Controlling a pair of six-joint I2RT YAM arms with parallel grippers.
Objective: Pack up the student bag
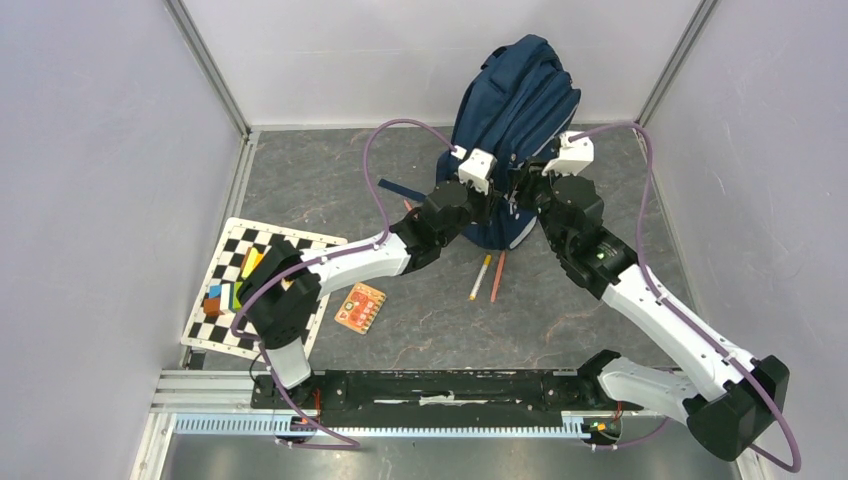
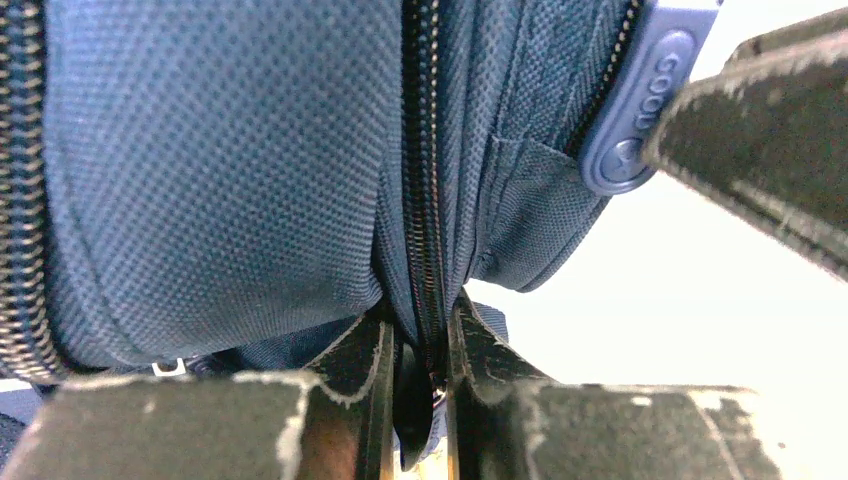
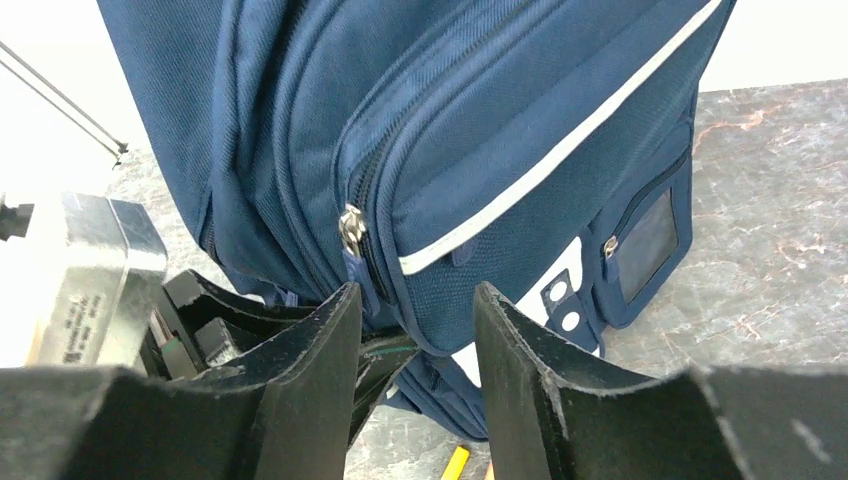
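Observation:
A navy blue backpack [image 1: 520, 90] leans upright against the back wall. My left gripper is shut on a zippered edge of the bag's fabric, low on its front. In the right wrist view, a zipper pull [image 3: 362, 272] hangs from its metal slider beside the tip of one finger [image 3: 330, 345]. My right gripper stands open with the bag's front before it, the pull close to its left finger. The pull tab [image 2: 640, 110] also shows at the upper right of the left wrist view, next to a dark finger.
On the floor lie an orange notebook [image 1: 360, 308], a yellow-and-white pencil [image 1: 480, 278] and a reddish pencil [image 1: 498, 276]. A checkered board [image 1: 232, 250] with coloured blocks sits at the left, partly under the left arm. The front middle floor is clear.

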